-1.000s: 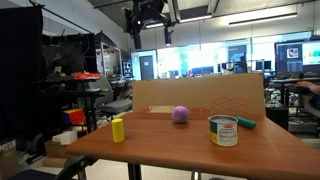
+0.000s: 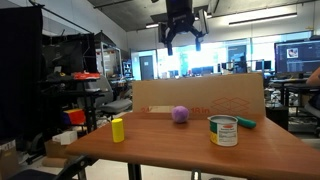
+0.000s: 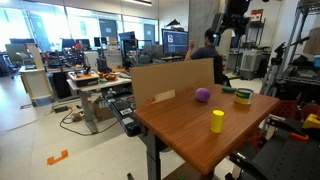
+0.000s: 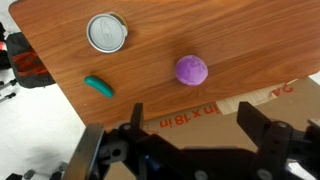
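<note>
My gripper hangs high above the table, its two fingers spread wide with nothing between them. A purple ball rests on the wooden table below; in the wrist view the same ball lies just ahead of the open fingers. To its right in exterior view 1 stands a tin can with a green and white label. A yellow cylinder is upright near the left front. Behind the can lies a small green object, seen as a teal elongated piece in the wrist view.
A cardboard panel stands upright along one side of the table. Bare tabletop separates the objects. A black mount sits beside the table, and a person is behind the panel.
Over the last second my gripper has shifted to the right in exterior view 1 and sits slightly lower, still open. The objects on the table stay where they were.
</note>
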